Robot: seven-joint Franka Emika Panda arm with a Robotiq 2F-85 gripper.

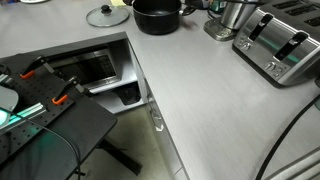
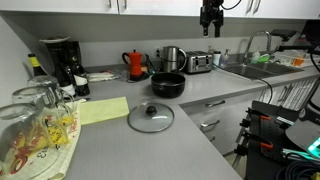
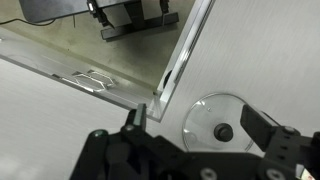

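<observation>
In the wrist view my gripper stands open with nothing between its fingers. It is high above the counter, and below it lies a round glass lid [image 3: 205, 113] with a black knob. The second exterior view shows the gripper [image 2: 211, 33] raised in front of the upper cabinets, well clear of everything on the counter. The glass lid [image 2: 151, 118] rests flat on the counter there, in front of a black pot [image 2: 168, 86] that has no lid on it. The first exterior view has the pot [image 1: 158, 15] beside the lid [image 1: 107, 16]; the gripper is outside that view.
A steel toaster [image 1: 280, 42] stands at the back right of the counter [image 1: 215, 110]. Upside-down glasses [image 2: 50, 125], a coffee maker [image 2: 66, 62], a red moka pot [image 2: 134, 66] and a yellow sheet [image 2: 103, 109] are further left. Much of the counter is bare.
</observation>
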